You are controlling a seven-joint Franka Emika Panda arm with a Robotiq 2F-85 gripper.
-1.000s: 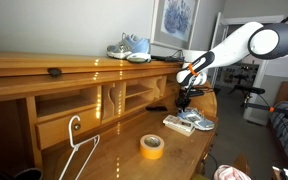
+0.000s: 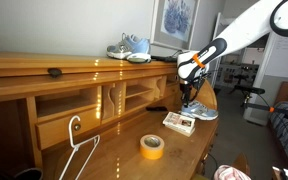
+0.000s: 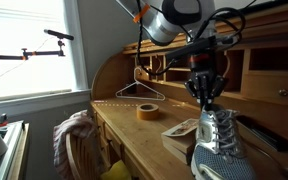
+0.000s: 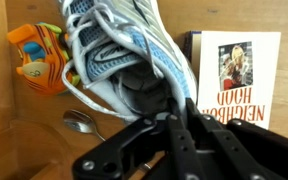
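A grey-blue sneaker point(image 3: 221, 150) with white laces hangs toe-down below my gripper point(image 3: 206, 103), which is shut on its collar. Seen from the wrist, the sneaker point(image 4: 129, 40) fills the upper middle, its laces facing the camera and its opening close to the gripper. The fingertips are largely hidden by the shoe and the gripper body. From the first exterior side, the sneaker point(image 2: 200, 110) is at the far right end of the desk, beside a book.
The book point(image 4: 242, 72) lies right of the shoe; an orange toy point(image 4: 41, 58) and a spoon point(image 4: 82, 124) lie left. Orange tape point(image 2: 151, 147) and a white hanger point(image 2: 76, 145) are farther along the desk. Another sneaker stands on the top shelf.
The arm has shifted slightly to the right and upward, and the sneaker beneath it has moved with it. The book, tape and hanger have stayed in place.
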